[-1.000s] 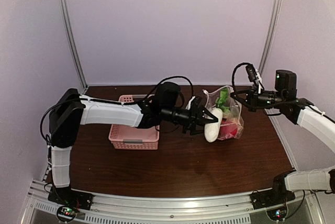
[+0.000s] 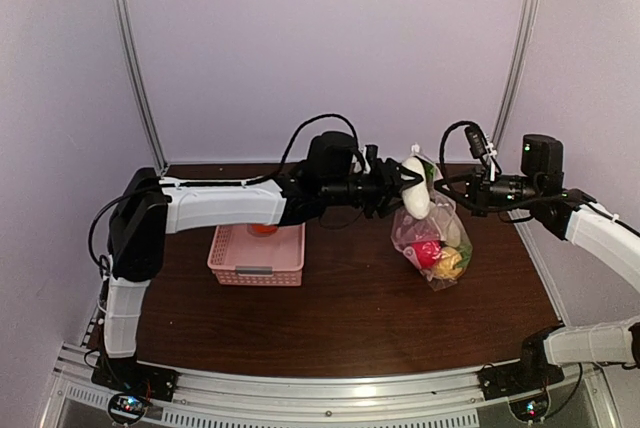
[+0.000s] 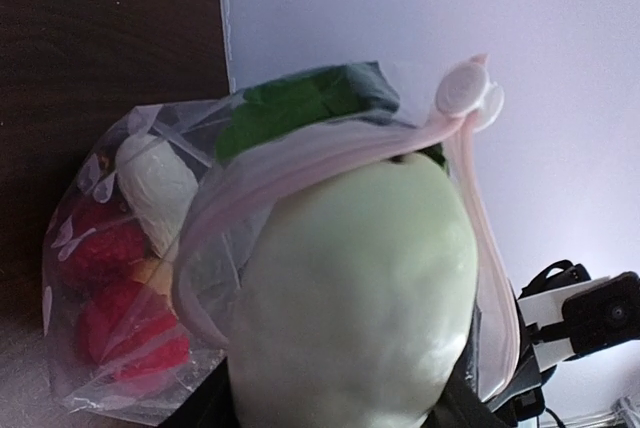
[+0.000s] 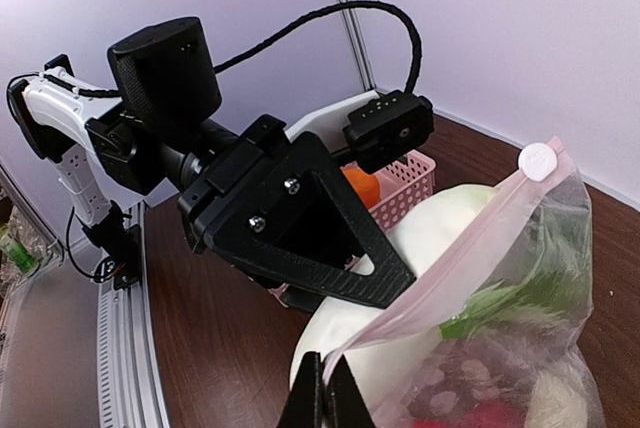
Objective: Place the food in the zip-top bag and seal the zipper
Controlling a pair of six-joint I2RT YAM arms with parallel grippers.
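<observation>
A clear zip top bag [image 2: 455,233] with a pale pink zip rim hangs tilted at the right of the table. Inside it show red pieces [image 3: 130,333], a white piece [image 3: 158,193], a yellow piece [image 2: 447,263] and green leaf [image 3: 290,113]. At the bag's mouth a large white-green radish [image 3: 350,288] is partly within the rim, its lower end outside. My left gripper [image 2: 405,180] has its fingers on either side of the radish, against it; their tips are largely hidden. My right gripper is shut on the bag's rim.
A pink basket [image 2: 256,276] stands left of centre, under the left arm, with an orange-red item [image 2: 264,230] in it. The table's front middle is bare. Both grippers are close together at the bag.
My left gripper has carried the radish up and away from the table's front, to the bag's mouth. The bag has swung forward and its rim has shifted; the right arm has stayed almost still.
</observation>
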